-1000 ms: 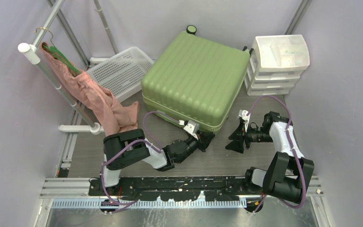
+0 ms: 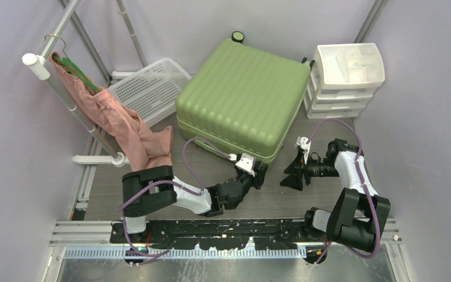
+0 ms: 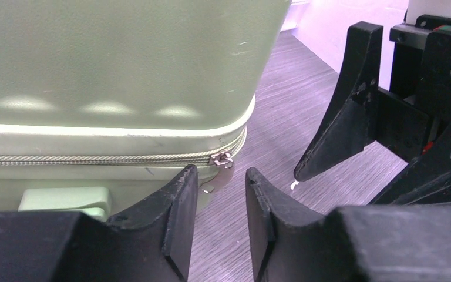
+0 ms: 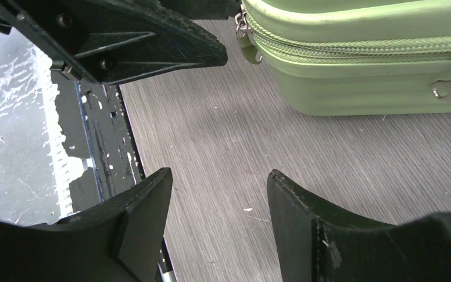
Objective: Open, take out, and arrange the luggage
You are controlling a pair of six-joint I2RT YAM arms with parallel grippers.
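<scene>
A green hard-shell suitcase (image 2: 241, 94) lies flat in the upper middle, zipped round its side. My left gripper is open at its front right corner, where a metal zipper pull (image 3: 223, 161) on a tab sits just beyond the fingertips. My right gripper stands open to the right of that corner, low over the floor, with nothing between its fingers. The suitcase's corner and zipper pulls also show at the top of the right wrist view, beside the left gripper's black finger.
A white basket (image 2: 147, 88) is at back left, pink trousers (image 2: 123, 126) hang on a rail at left, and white drawers (image 2: 340, 94) stand at back right. Bare floor (image 2: 111, 194) lies at front left.
My left arm has shifted a little to the right along the suitcase's front. The right arm and the suitcase have not visibly moved.
</scene>
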